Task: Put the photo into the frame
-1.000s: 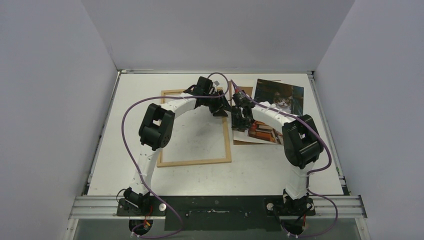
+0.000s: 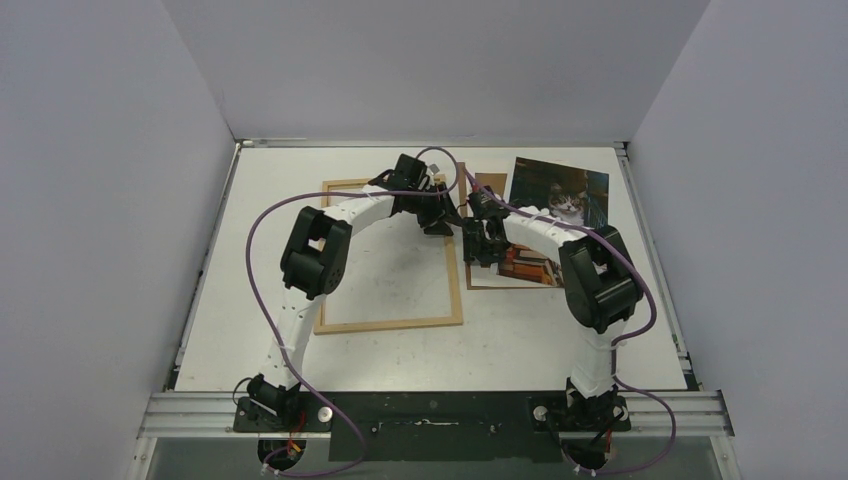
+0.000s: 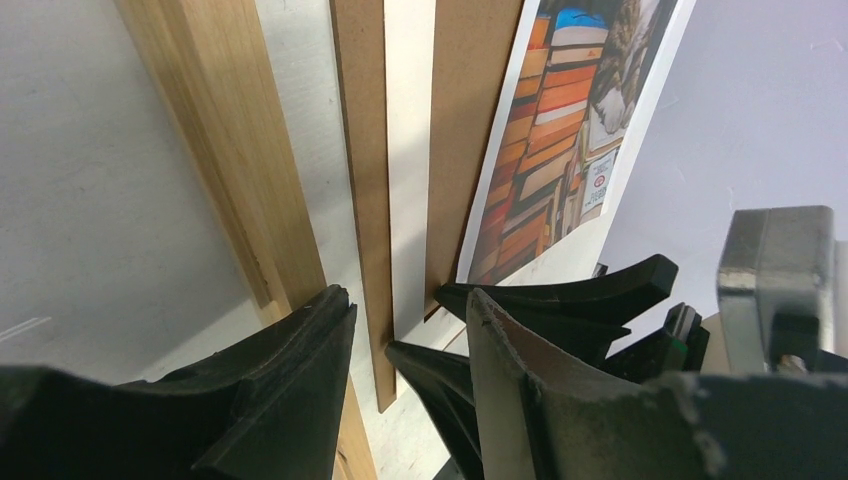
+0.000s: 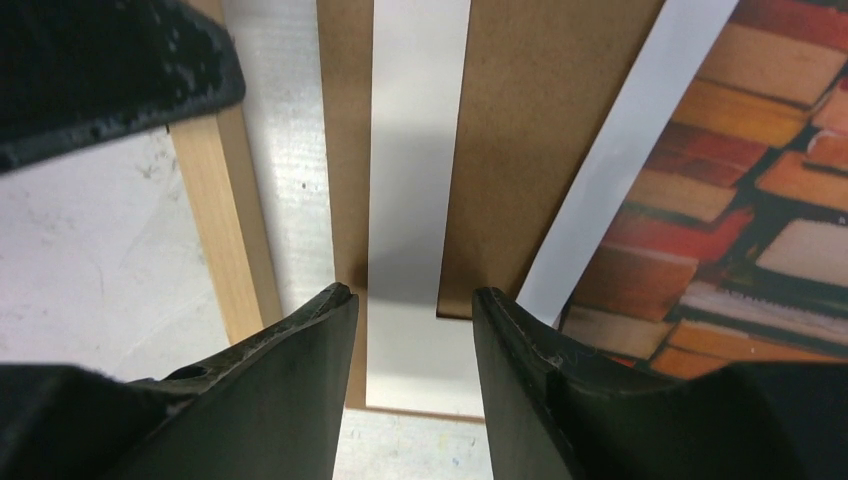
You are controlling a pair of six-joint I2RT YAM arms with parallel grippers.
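The wooden frame [image 2: 390, 324] lies on the table at the left. Beside it is a brown board [image 4: 530, 100] with white strips [image 4: 410, 200] on it, partly under a photo: a print [image 3: 540, 170] of a cat with a stack of books. My left gripper is over the frame's right side, fingers apart, the board's brown edge and a white strip seen between them. My right gripper is low over the board's near-left part, fingers apart around the end of a white strip; whether it touches it I cannot tell.
The two grippers are very close together, the right one showing in the left wrist view. Free table [image 2: 510, 340] lies in front of the board and at the far left. Walls enclose the sides and back.
The right gripper and arm have shifted slightly over the board, and the photo appears slightly moved to the right. The left arm is almost still.
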